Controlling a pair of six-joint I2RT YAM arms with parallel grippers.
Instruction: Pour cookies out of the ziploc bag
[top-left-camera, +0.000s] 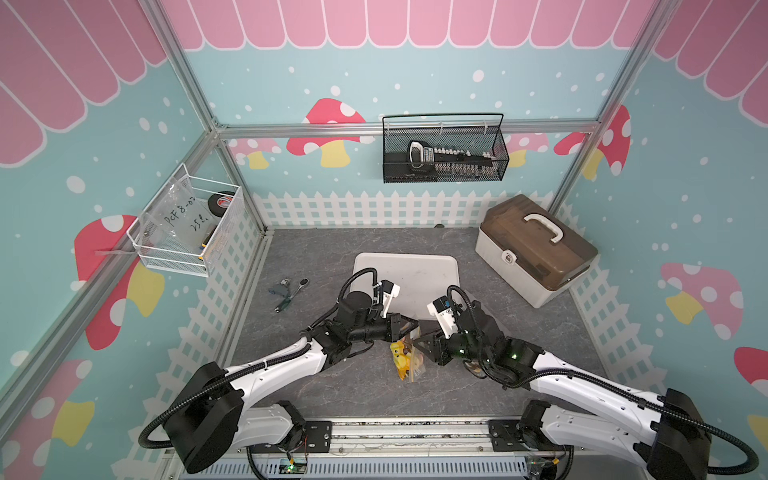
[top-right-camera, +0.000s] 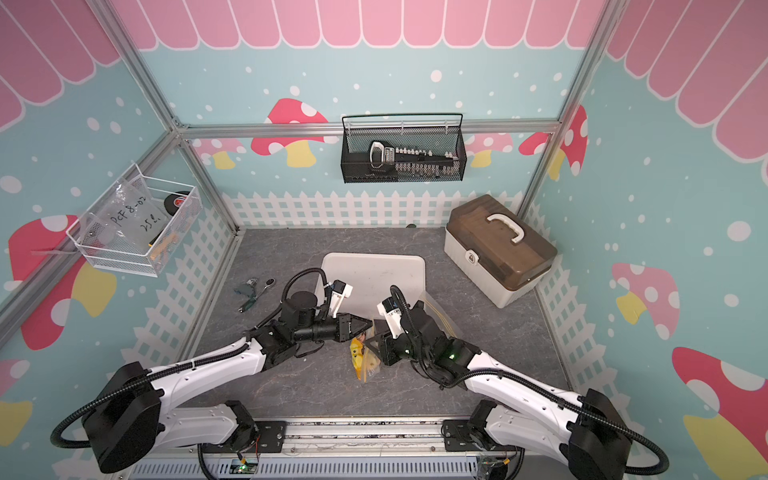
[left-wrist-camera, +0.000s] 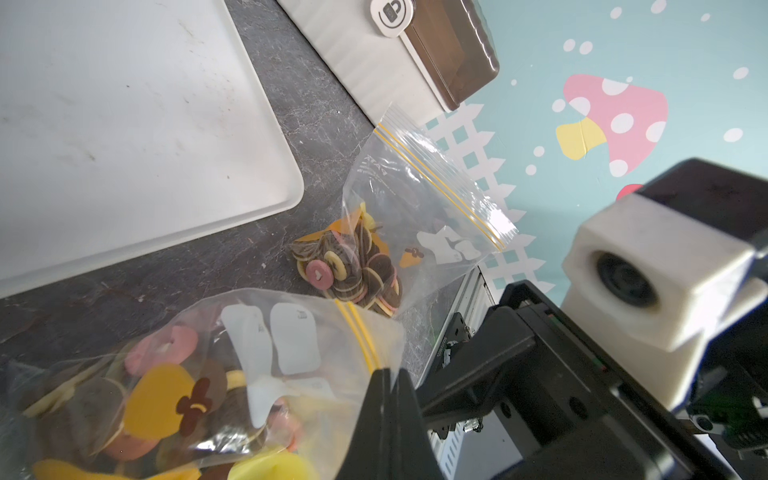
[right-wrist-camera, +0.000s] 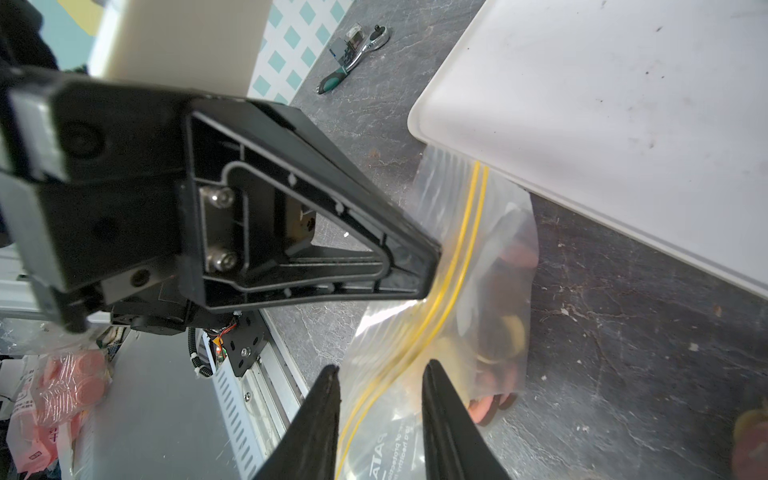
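A clear ziploc bag of cookies with a yellow zip hangs low in front of the tray. My left gripper is shut at its zip edge, the thin plastic pinched between the fingertips. My right gripper stands part open close to the same edge, with the yellow zip strip showing behind and between its fingers. Nothing is clearly gripped there. The cookies show as brown, pink and yellow discs through the plastic. The white tray lies flat behind both grippers, with its visible part empty.
A second clear bag with cookies lies on the table at the right, near the brown-lidded box. A ratchet wrench lies at the left. Grey table to the left of the tray has tools lying on it.
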